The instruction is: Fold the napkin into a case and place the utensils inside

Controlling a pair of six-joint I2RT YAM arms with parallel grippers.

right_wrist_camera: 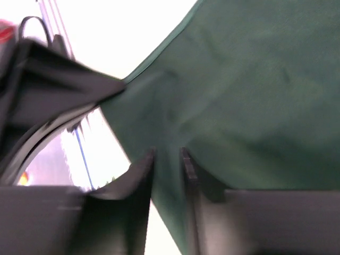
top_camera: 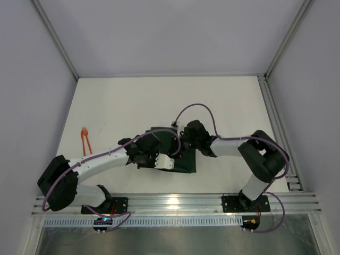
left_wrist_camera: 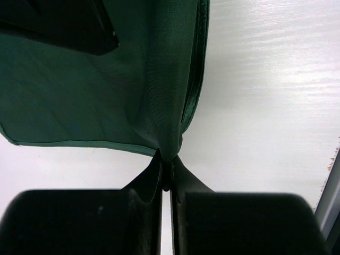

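Observation:
The dark green napkin [top_camera: 183, 164] lies at the front middle of the white table, under both arms. In the left wrist view my left gripper is shut at the end of a folded napkin edge [left_wrist_camera: 167, 79], the cloth running into its fingertips. In the right wrist view my right gripper is low over the napkin [right_wrist_camera: 255, 95], its blurred fingertips a little apart, nothing clearly between them. Two orange utensils [top_camera: 87, 139] lie at the table's left side.
The table [top_camera: 122, 101] is clear at the back and right. The two grippers are close together over the napkin, with a dark gripper part entering each other's wrist view.

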